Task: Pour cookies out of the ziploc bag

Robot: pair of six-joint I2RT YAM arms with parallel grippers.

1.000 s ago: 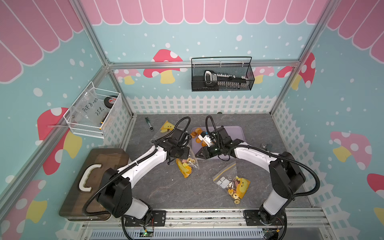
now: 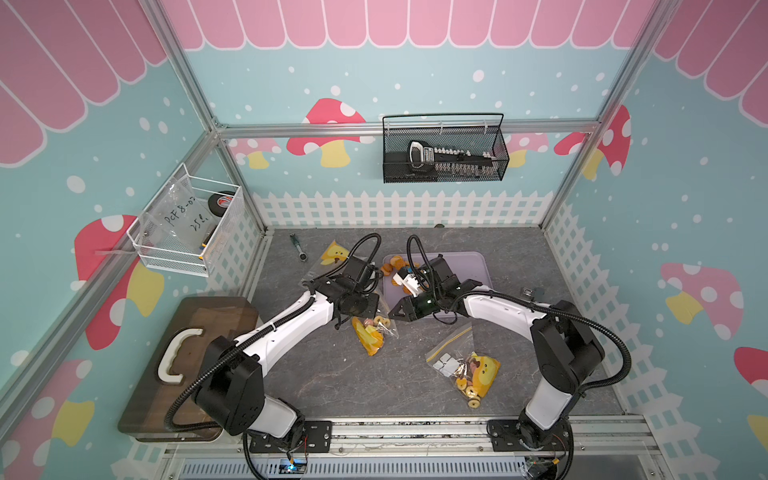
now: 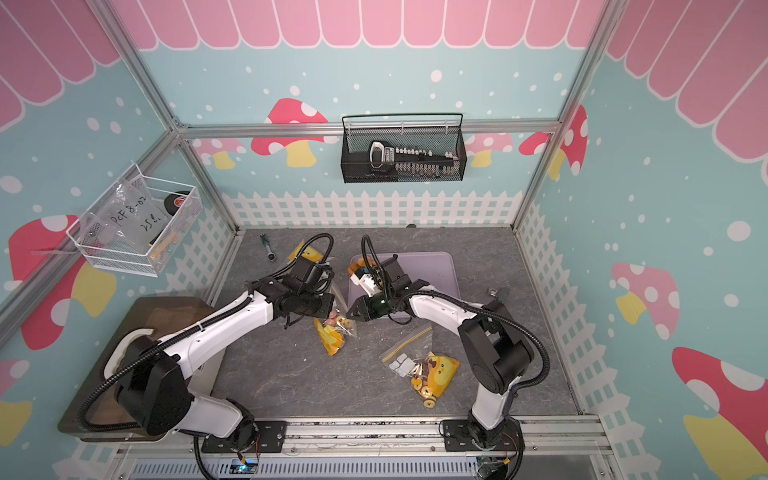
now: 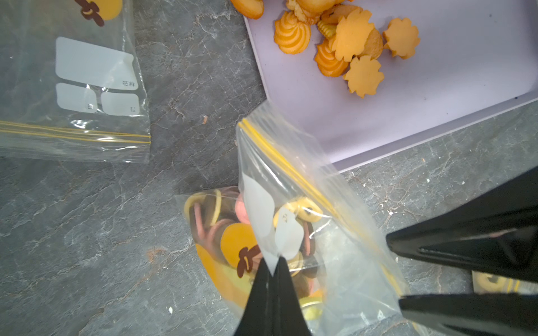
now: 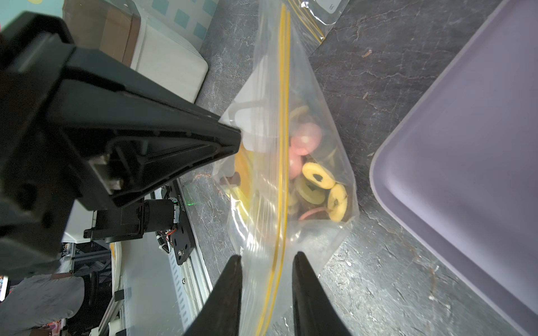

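The clear ziploc bag, printed in yellow and holding pink and ring-shaped cookies, stands at the near left corner of the lilac tray. Its plastic is pinched by my left gripper, whose fingers are shut on it below the zip. My right gripper is part open; the yellow zip strip runs between its fingers, and I cannot tell whether they touch it. Tan flower-shaped and swirled cookies lie in the tray's far left part.
Another filled bag lies at the front right. A flat bag lies left of the tray. A brown case stands at the left edge, a small tool at the back left. Bare table shows at front centre.
My right gripper has moved slightly left towards the bag's mouth. The left arm and the bag look nearly still.
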